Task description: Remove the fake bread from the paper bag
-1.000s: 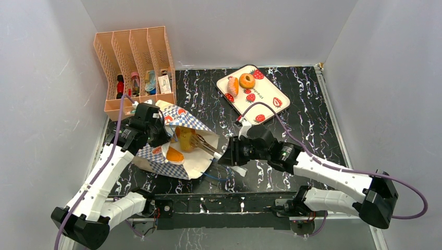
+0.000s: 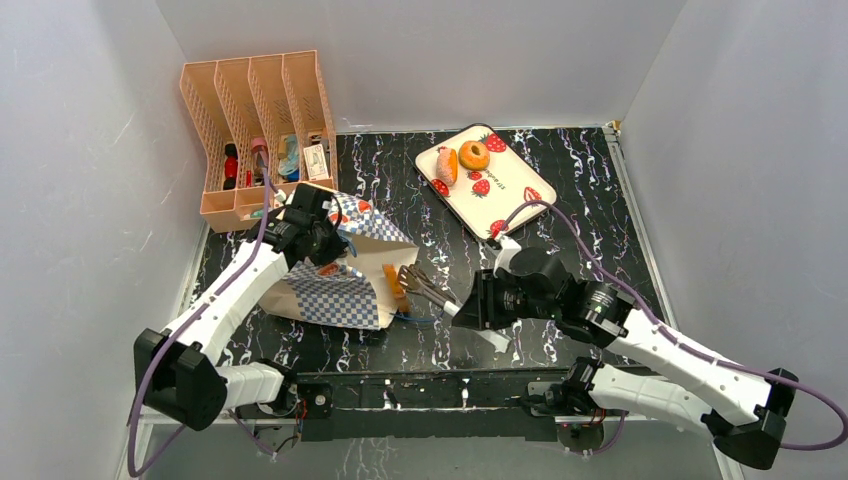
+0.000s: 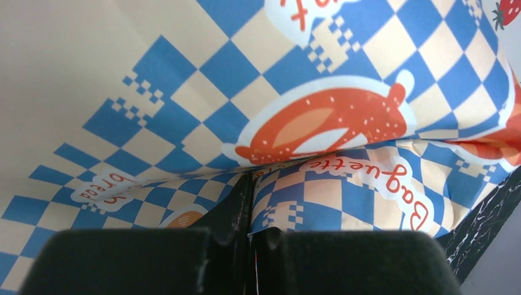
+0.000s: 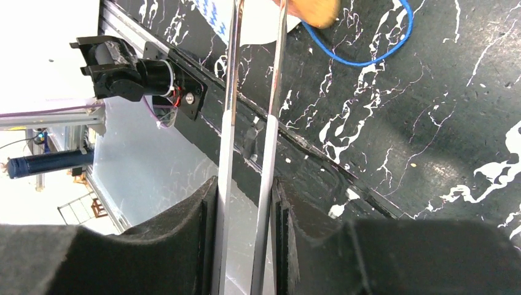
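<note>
The checkered paper bag (image 2: 335,300) lies on its side on the marble table, mouth to the right; it fills the left wrist view (image 3: 368,49). My left gripper (image 2: 330,250) is at the bag's top, its fingers largely hidden by paper; whether it grips the paper cannot be told. An orange-brown fake bread (image 2: 394,285) is at the bag's mouth, at the tips of the tongs held in my right gripper (image 2: 412,280). In the right wrist view the bread (image 4: 319,12) is blurred at the top edge, near the far ends of the tongs.
A strawberry tray (image 2: 510,195) holding two bread pieces stands at the back right. A peach divided organizer (image 2: 220,100) with small items is at the back left. The table's right part is otherwise clear.
The right gripper has moved rightward, with the bread shifted from inside the bag to its mouth. The left gripper has moved right and up, and the bag's opening has changed shape.
</note>
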